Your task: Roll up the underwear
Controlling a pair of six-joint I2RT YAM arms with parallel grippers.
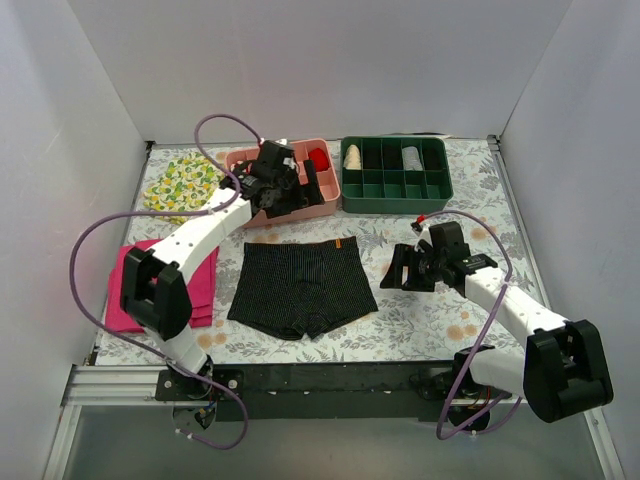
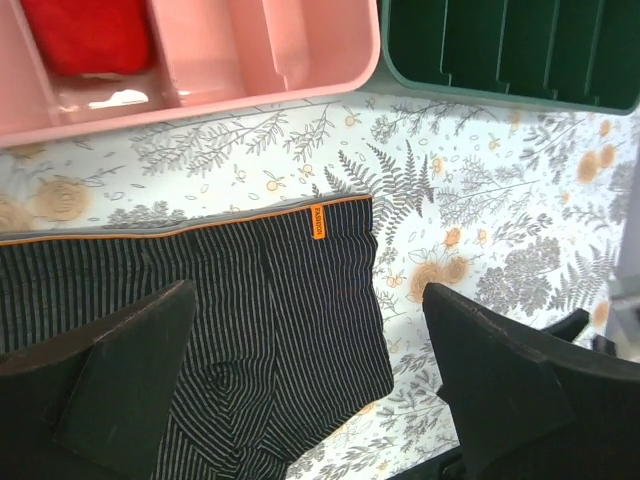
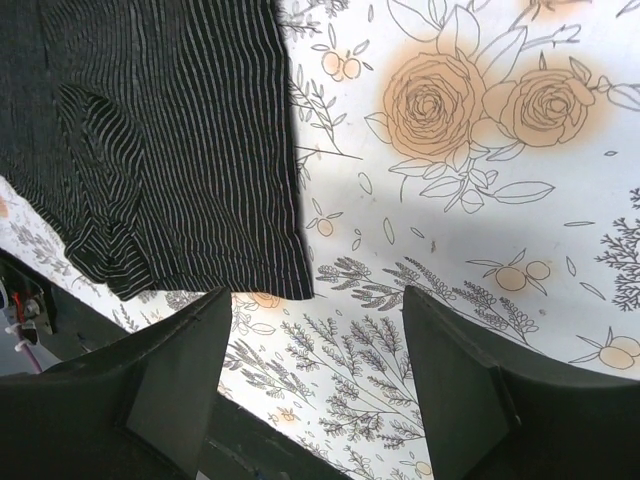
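Black pinstriped underwear [image 1: 280, 280] lies spread flat on the table, its waistband towards the back and an orange tag [image 2: 318, 222] near the waistband's right end. In the top view my left gripper [image 1: 317, 186] hangs over the pink box, behind the waistband; its fingers [image 2: 110, 390] are wide apart with nothing between them. To the right of the underwear is my right gripper [image 1: 391, 268], open, its fingers [image 3: 165, 385] apart over bare tablecloth. The lower right leg corner [image 3: 290, 280] shows just ahead of those fingers in the right wrist view, not touching them.
A pink divided box [image 1: 329, 185] with red rolled items and a green divided box [image 1: 400, 205] with several rolls stand at the back. Pink cloths [image 1: 203, 290] and a yellow patterned cloth [image 1: 180, 185] lie at left. The tablecloth at right is free.
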